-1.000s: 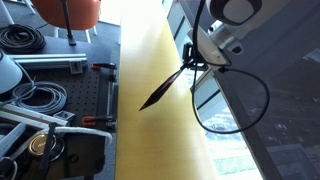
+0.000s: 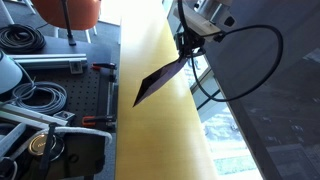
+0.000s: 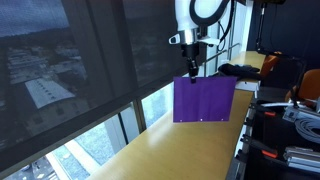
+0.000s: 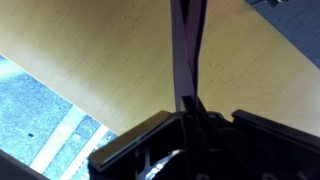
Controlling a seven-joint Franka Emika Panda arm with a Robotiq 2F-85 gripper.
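A flat purple sheet (image 3: 203,100) hangs from my gripper (image 3: 194,78), which is shut on its upper edge in the second exterior view. From the first exterior view the sheet (image 2: 160,79) looks slanted and narrow, above the yellow table (image 2: 158,135). In the wrist view the sheet (image 4: 187,50) appears nearly edge-on as a dark strip, running into the closed fingers of my gripper. I cannot tell how far its lower edge is from the tabletop.
A black cart (image 2: 85,92) with cables and tools stands alongside the table, and an orange chair (image 2: 75,12) is behind it. Windows with dark blinds (image 3: 60,70) line the other side. Much of the tabletop is bare.
The arm has moved a little, away from the windows in the first exterior view. The sheet has turned with it and shows a broader face there. It stays gripped throughout.
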